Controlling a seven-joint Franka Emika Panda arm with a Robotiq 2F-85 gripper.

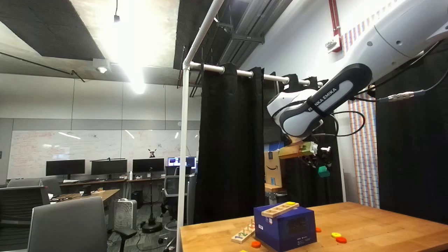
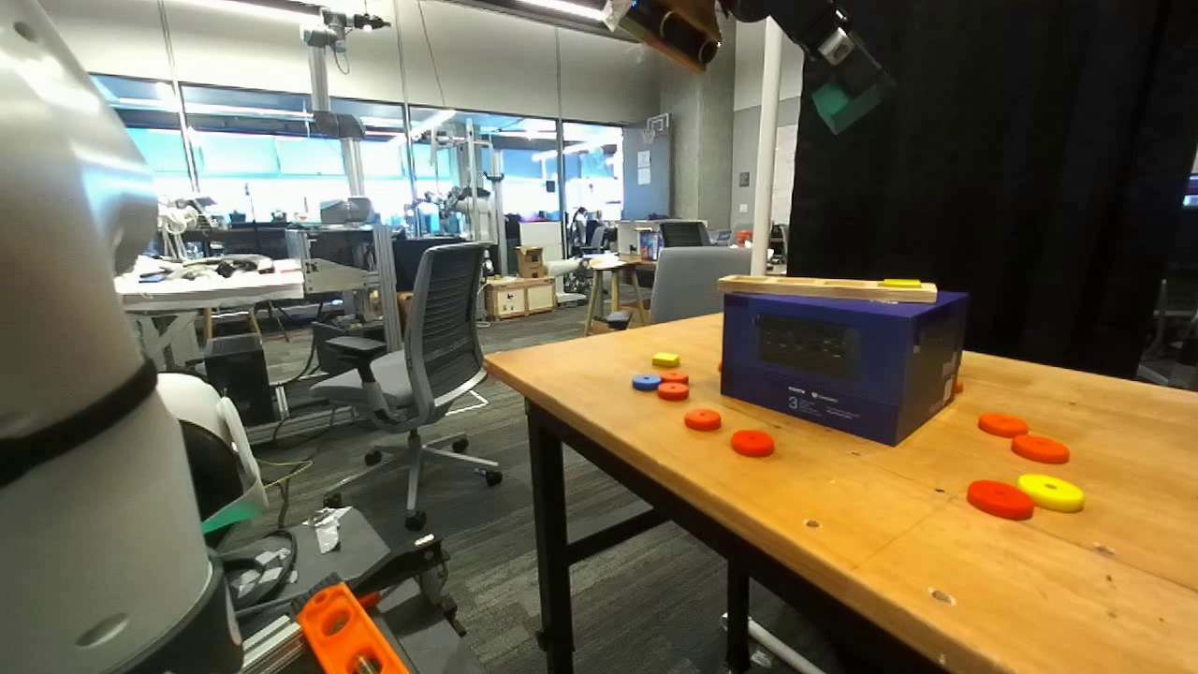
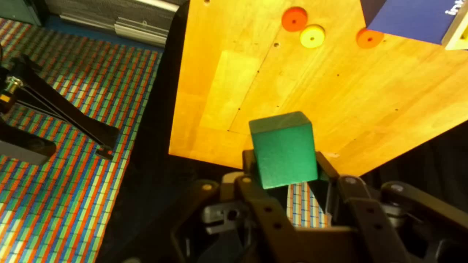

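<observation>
High above the wooden table (image 1: 361,220), my gripper is shut on a green cube (image 3: 287,153), one finger against each side of it. The green cube (image 1: 323,171) shows below the fingers in the first exterior view, and at the top of the second exterior view the green cube (image 2: 848,103) hangs against the black curtain. On the table stands a blue box (image 1: 285,230). Across its top lies a wooden board (image 1: 277,209) with a yellow piece (image 1: 290,203) at one end.
Orange discs (image 2: 1040,449) and a yellow disc (image 2: 1052,492) lie right of the box. Several more discs and a yellow block (image 2: 665,359) lie left of it. A numbered peg board (image 1: 243,233) sits beside the box. The table's right part is mostly clear.
</observation>
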